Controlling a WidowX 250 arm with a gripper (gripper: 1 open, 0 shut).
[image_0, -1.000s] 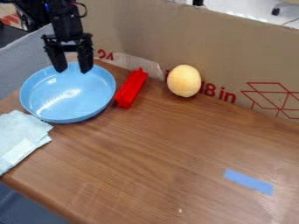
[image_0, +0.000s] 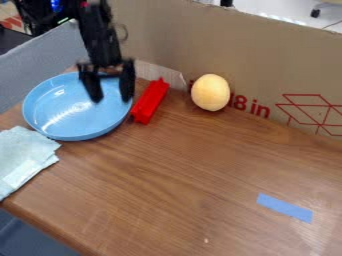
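My black gripper (image_0: 110, 85) hangs over the right part of a light blue plate (image_0: 70, 118) at the left of the wooden table; it is blurred, with its fingers pointing down, and I cannot tell how far apart they are. A red elongated object (image_0: 150, 101) lies just right of the plate. A pale yellow round object (image_0: 210, 92) stands to its right against the cardboard wall.
A folded light cloth (image_0: 19, 162) lies at the front left. A cardboard wall (image_0: 267, 60) runs along the back. A blue tape strip (image_0: 285, 208) marks the right front. The table's middle and right are clear.
My gripper has moved right and down, from above the plate's back left toward its right side near the red object. The objects on the table have not visibly moved.
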